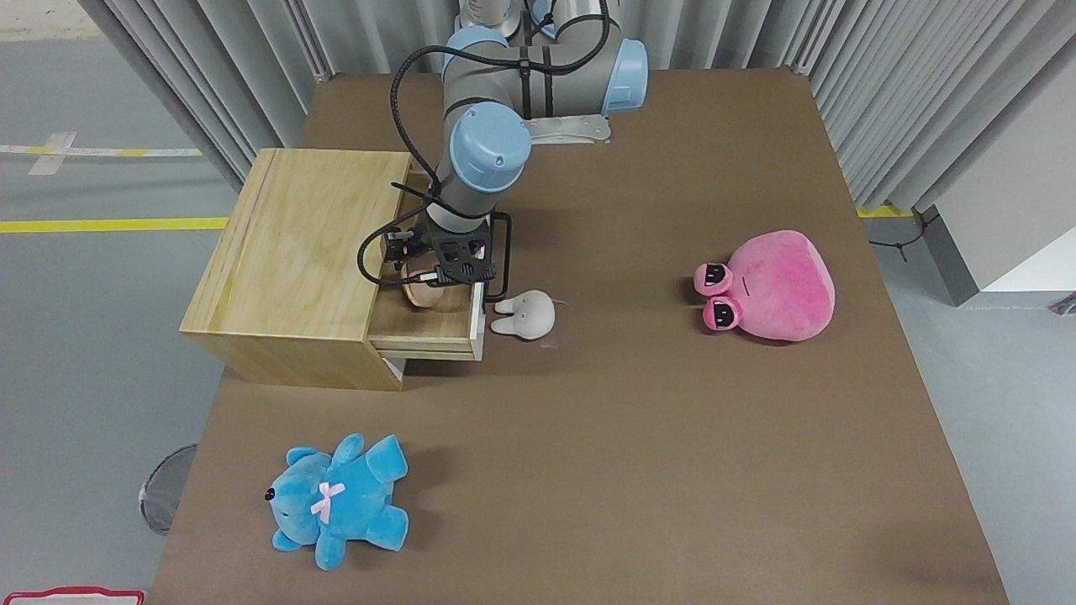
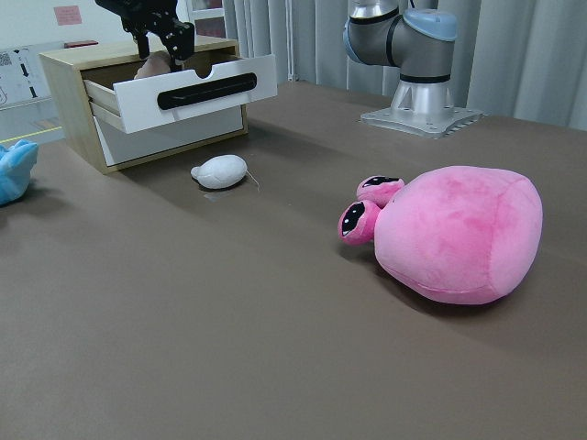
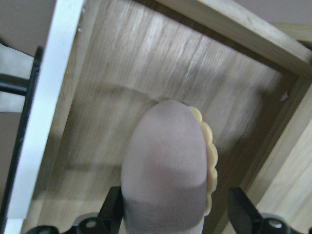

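In the wrist view my gripper is around the lower end of a pale pinkish-beige soft toy with a scalloped yellow edge (image 3: pixel 163 161), inside the open drawer (image 3: pixel 92 126). Both fingers flank the toy; whether they press on it is unclear. In the front view the gripper sits over the drawer of the wooden cabinet (image 1: pixel 282 252), hiding much of the toy. In the left view the toy (image 2: pixel 151 66) shows just above the drawer's white front (image 2: pixel 202 107), beside the gripper.
A small white toy (image 1: pixel 530 314) lies just outside the drawer front. A pink plush (image 1: pixel 772 287) is on the right, a blue bear (image 1: pixel 348 499) at the lower left. The middle and lower right of the table (image 1: pixel 676 454) are clear.
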